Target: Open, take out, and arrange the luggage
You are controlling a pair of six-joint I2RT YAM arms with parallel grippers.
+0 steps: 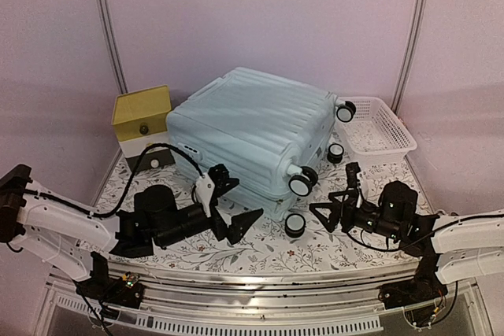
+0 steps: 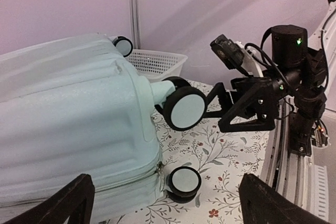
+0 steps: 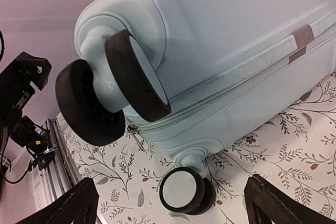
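A pale blue hard-shell suitcase lies flat on the floral mat, closed, its seam and zip showing along the side. Its double wheels stick out at the right corners; a lower wheel rests by the mat. My left gripper is open at the suitcase's front left, nothing between its fingers. My right gripper is open right of the front corner wheel, also empty.
A small drawer box in yellow, white and dark stands at the back left, a white plastic basket at the back right. Bare mat lies along the front; metal rail at the front edge.
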